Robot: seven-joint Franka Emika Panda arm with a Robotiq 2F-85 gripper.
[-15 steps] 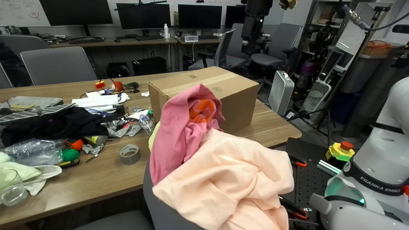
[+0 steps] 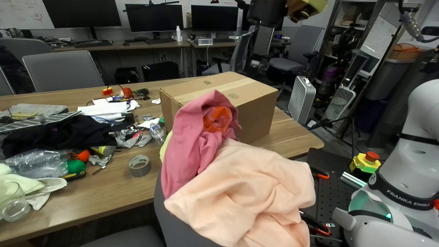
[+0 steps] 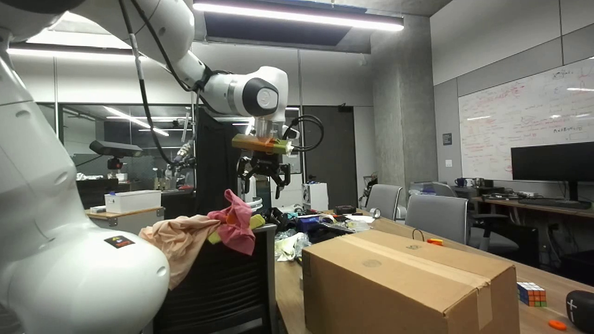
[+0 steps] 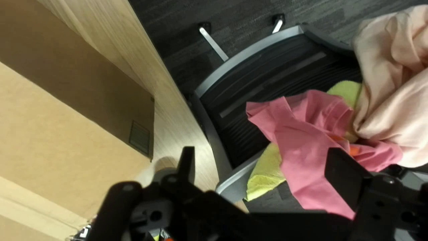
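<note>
My gripper point(image 3: 261, 188) hangs open in the air above the chair, nothing between its fingers. Below it, a pink cloth point(image 3: 240, 225) drapes over the top of the chair back. In the wrist view the same pink cloth point(image 4: 307, 150) lies partly behind the right finger point(image 4: 345, 174). A peach cloth point(image 2: 247, 185) is heaped beside the pink one and hangs down the chair. Yellow cloth point(image 4: 265, 172) shows from beneath the pink one, and an orange patch point(image 2: 217, 119) is in its folds. The chair back point(image 4: 281, 76) is dark with a grey rim.
A large closed cardboard box point(image 3: 390, 272) stands on the wooden table point(image 2: 183, 187) close to the chair. Clutter, including a black cloth point(image 2: 61, 133), a tape roll point(image 2: 140, 165) and a glass point(image 2: 13, 201), covers the table's left part. A Rubik's cube point(image 3: 532, 294) sits past the box.
In exterior view 1 the gripper end of the arm has moved nearer the camera, and has turned. The cloths, chair and box look unmoved.
</note>
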